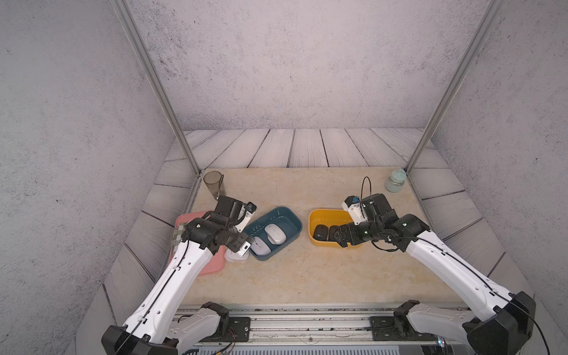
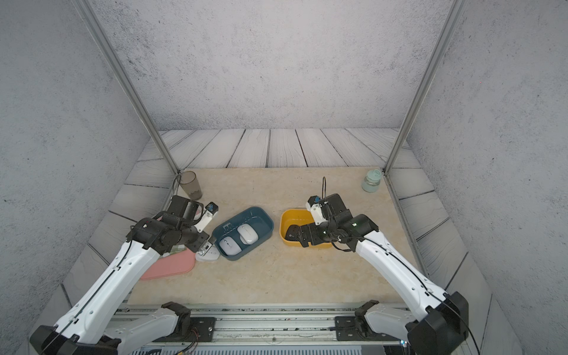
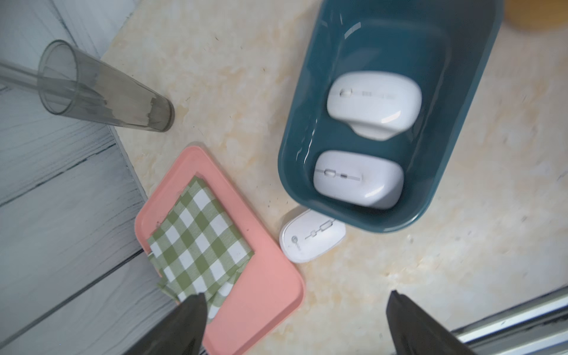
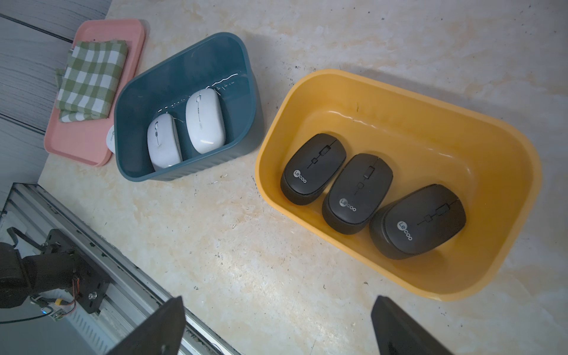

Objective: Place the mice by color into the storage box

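Note:
Two white mice lie side by side in the blue storage box: an upper one and a lower one. A third white mouse is on the table between this box and the pink tray, partly covered by the box rim in the left wrist view. Three black mice sit in a row inside the yellow box. My left gripper is open and empty above the table near the loose mouse. My right gripper hangs open by the yellow box, nothing between its fingers.
The pink tray holds a folded green checked cloth at the left. A tinted cup stands at the back left, a lidded jar at the back right. Bare table lies in front of both boxes.

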